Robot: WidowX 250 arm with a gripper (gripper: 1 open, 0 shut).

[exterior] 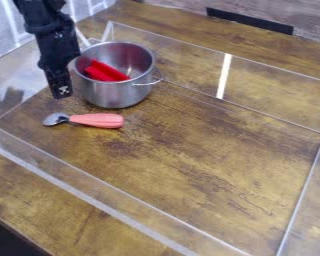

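A steel pot [120,92] with two handles stands at the upper left, holding a red object [107,72]. In front of it on the wooden table lies a small utensil [93,120] with a pink handle and a metal head pointing left. My black gripper [60,82] hangs at the pot's left side, above and behind the utensil and apart from it; whether its fingers are open or shut is unclear.
The wooden table [210,170] is bare to the right and front. Clear panels with edges border the workspace, and a white tape strip [224,76] lies at the back right.
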